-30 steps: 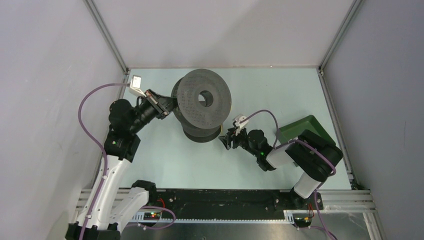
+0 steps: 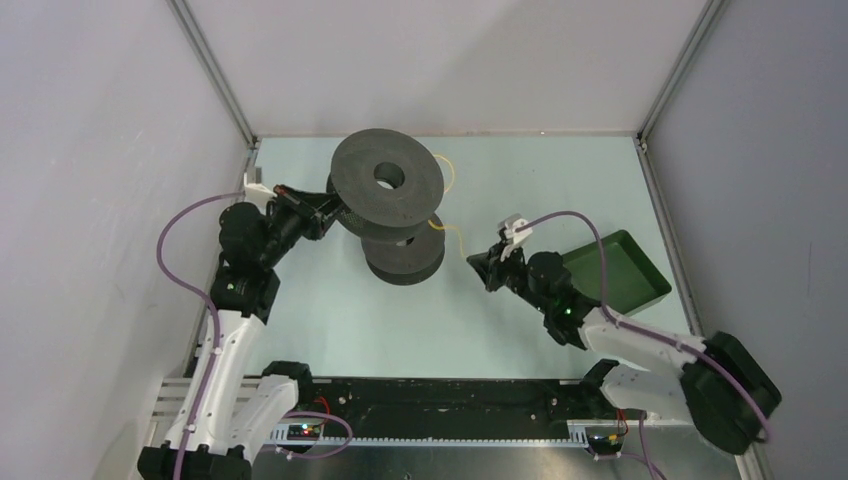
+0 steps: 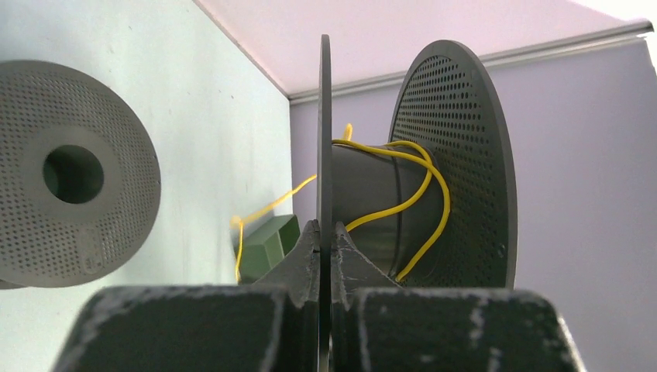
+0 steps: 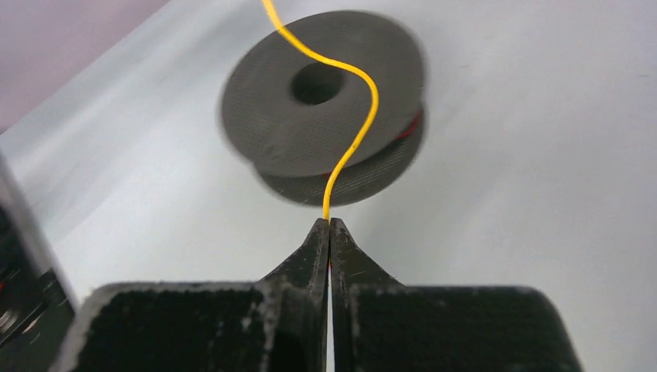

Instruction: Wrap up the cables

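Observation:
A dark grey spool (image 2: 372,205) hangs tilted over the table. In the left wrist view its near flange (image 3: 325,139) stands edge-on between the fingers of my left gripper, which is shut on that rim. Yellow cable (image 3: 387,208) loops loosely around the core beside the far flange (image 3: 465,163). From the spool the cable runs across to my right gripper (image 2: 478,265). In the right wrist view the yellow cable (image 4: 360,139) curves down into the fingertips, and the right gripper is shut on it.
A second spool (image 4: 256,116) with some red cable lies flat on the table beneath the held one. The green bin (image 2: 640,285) stands at the right, close behind the right arm. The front middle of the table (image 2: 400,335) is clear.
My right gripper has moved rightward, drawing the yellow cable out from the spool. The held spool has shifted left and tilted, its flange now facing more upward.

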